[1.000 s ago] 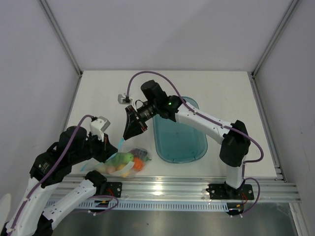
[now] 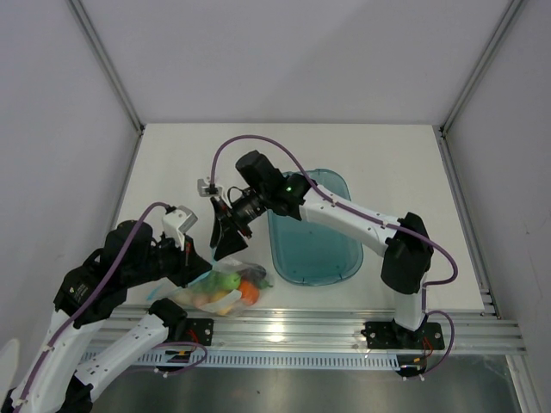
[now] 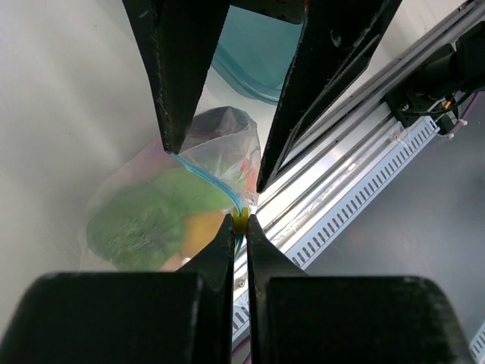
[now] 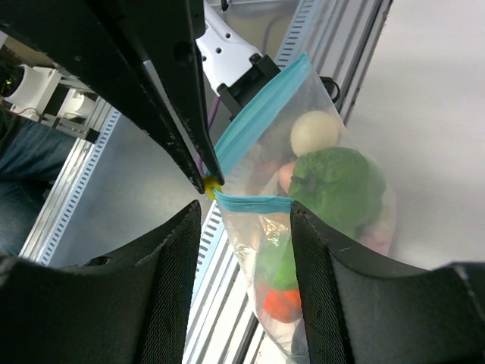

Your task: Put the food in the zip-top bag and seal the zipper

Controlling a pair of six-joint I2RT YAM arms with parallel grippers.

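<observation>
The clear zip top bag [image 2: 194,301] lies at the table's front left with colourful food [image 2: 228,280] inside. Along its mouth runs a blue zipper strip [image 3: 208,178]. My left gripper is shut on the yellow zipper slider [image 4: 213,187], which sits on the strip. Close beside it, my right gripper stands open, its fingertips [image 4: 297,208] spread at either side of a stretch of strip. In the left wrist view, the right gripper's dark fingers [image 3: 167,91] straddle the bag's upper edge. Most of the left fingertips are hidden in the top view.
An empty-looking teal tray [image 2: 316,241] sits right of the bag, partly beneath the right arm. The table [image 2: 396,172] is clear at the back and right. A metal rail [image 2: 284,323] runs along the front edge, close to the bag.
My right gripper came down and left toward the left gripper. The bag shifted slightly with it. The left arm has barely moved.
</observation>
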